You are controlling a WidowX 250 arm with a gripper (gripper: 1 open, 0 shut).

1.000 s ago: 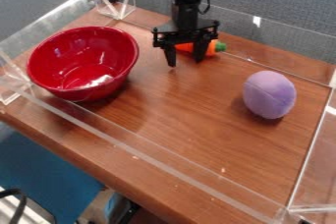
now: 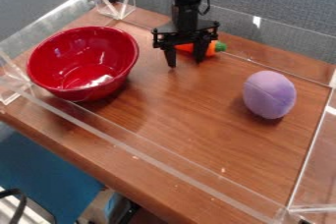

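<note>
My black gripper hangs at the back middle of the wooden table, right over an orange carrot-like toy with a green end, which it partly hides. The fingers stand apart on either side near the toy; whether they grip it I cannot tell. A large red bowl sits at the left. A purple ball-like object rests on the right.
Clear plastic walls edge the wooden table. The middle and front of the tabletop are bare. A grey padded wall stands behind.
</note>
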